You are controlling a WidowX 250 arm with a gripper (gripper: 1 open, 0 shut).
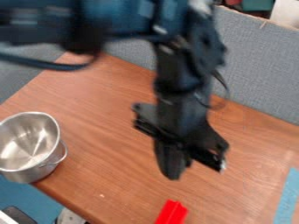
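The black arm reaches down from the top of the view, its gripper (187, 162) hanging over the middle of the wooden table (105, 105), blurred by motion and shut, with nothing visible between its fingers. Below it, at the front edge, lies a red object (170, 213), partly cut off by the frame. A steel pot (30, 140) stands at the left edge of the table, apart from the gripper.
A grey padded panel (257, 74) runs along the back of the table. A light blue strip (285, 197) lies at the right. The table's centre left and right side are clear.
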